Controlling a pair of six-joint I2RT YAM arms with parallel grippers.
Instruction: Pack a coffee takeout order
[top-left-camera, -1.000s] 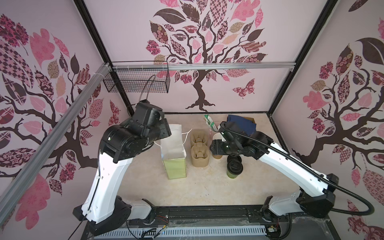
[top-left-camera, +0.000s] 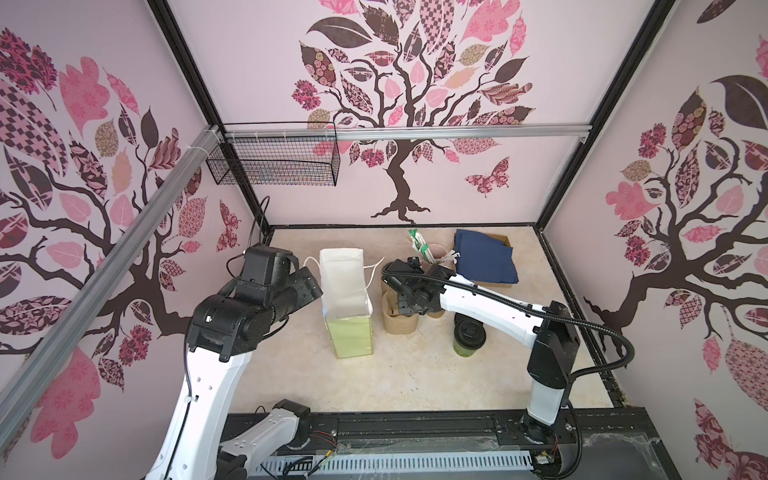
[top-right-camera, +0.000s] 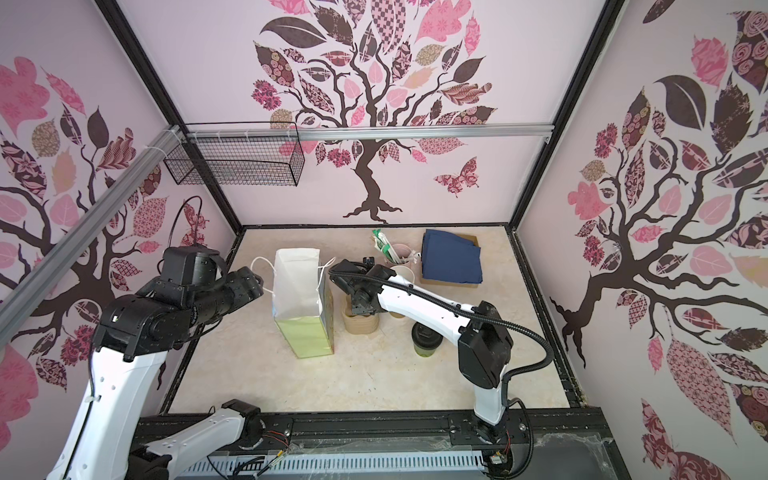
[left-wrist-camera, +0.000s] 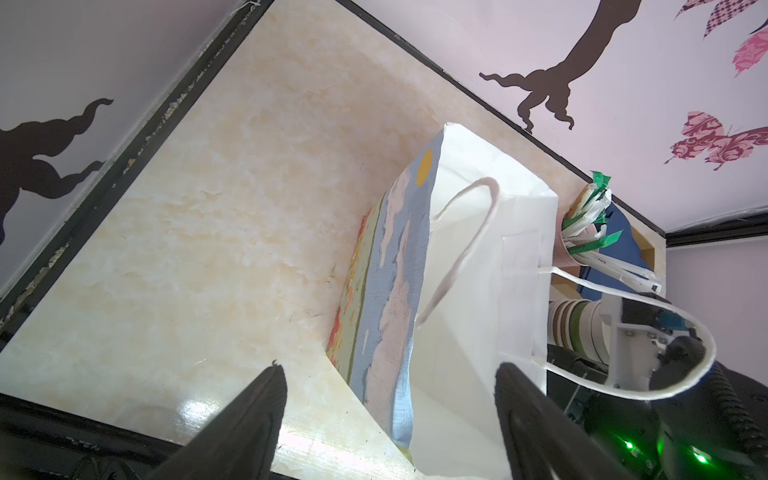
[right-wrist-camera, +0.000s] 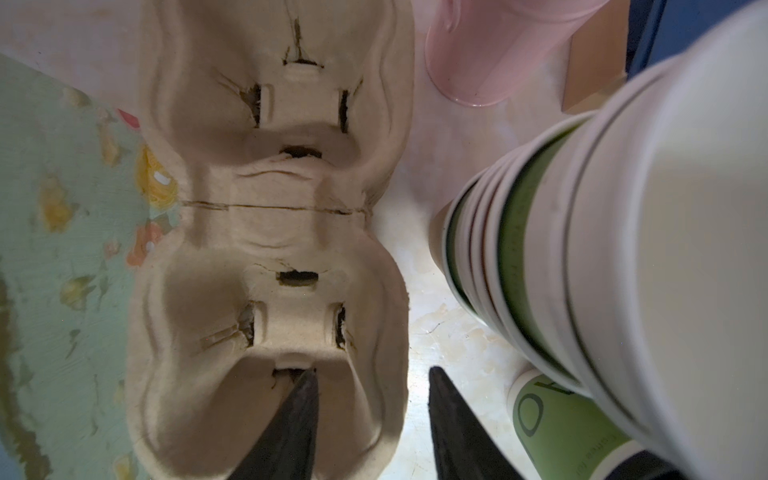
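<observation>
An upright paper bag (top-left-camera: 345, 304) with white interior and handles stands left of centre; my open left gripper is beside it, nothing held. A two-cell pulp cup carrier (right-wrist-camera: 272, 208) lies just right of the bag. My right gripper hangs over the carrier's nearer cell, fingers part open, the carrier's right rim between the fingertips. Right of it stands a stack of paper cups (right-wrist-camera: 584, 240), with a green cup (right-wrist-camera: 560, 424) and black lids (top-left-camera: 469, 332) nearer the front.
A pink holder (right-wrist-camera: 496, 40) with wrapped items and a box with navy cloth (top-left-camera: 484, 254) stand at the back right. The front table (top-left-camera: 400, 384) and its left side are clear. A wire basket (top-left-camera: 272, 160) is mounted above.
My right arm has moved left over the cup carrier. My left arm has swung down and left from its position a second ago, beside the bag.
</observation>
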